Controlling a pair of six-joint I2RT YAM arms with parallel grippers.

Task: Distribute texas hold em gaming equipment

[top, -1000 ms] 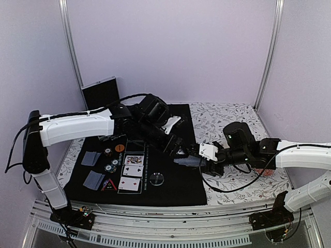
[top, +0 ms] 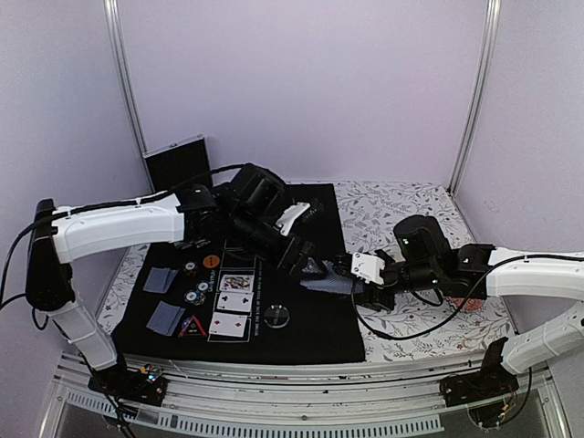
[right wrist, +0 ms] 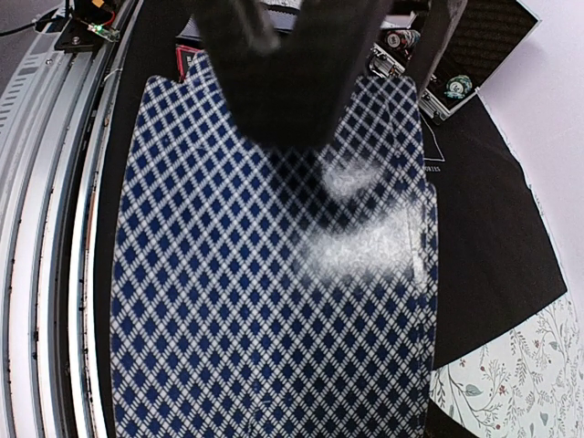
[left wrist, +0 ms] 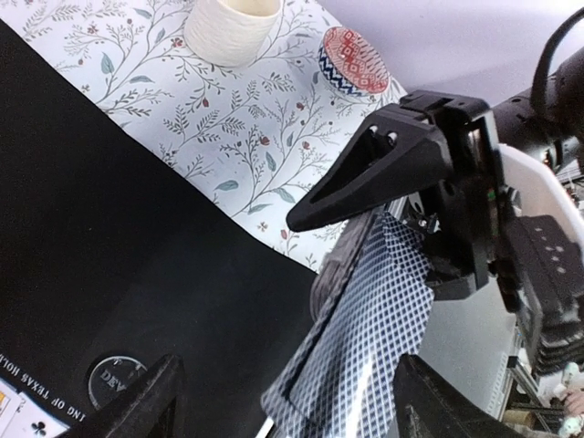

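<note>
A stack of blue-checkered cards (top: 327,281) is held up off the mat with my right gripper (top: 350,272) holding its right end. In the right wrist view the cards (right wrist: 265,310) fill the middle, hiding the right fingertips. My left gripper (top: 308,263) is open around the near end of the stack. In the left wrist view its blurred fingers (left wrist: 146,401) stand on either side of the checkered cards (left wrist: 365,338), with a gap visible on the left. Two blue-backed card sets (top: 165,318) lie at the mat's left.
Face-up cards (top: 234,303), several chips (top: 203,286) and a round dealer disc (top: 276,316) lie on the black mat (top: 310,342). An open case (top: 178,166) stands at the back left. A white cup (left wrist: 228,32) and a patterned bowl (left wrist: 353,62) sit on the floral cloth.
My left gripper has drifted slightly left, and more of the checkered cards shows between the grippers. The right arm looks still.
</note>
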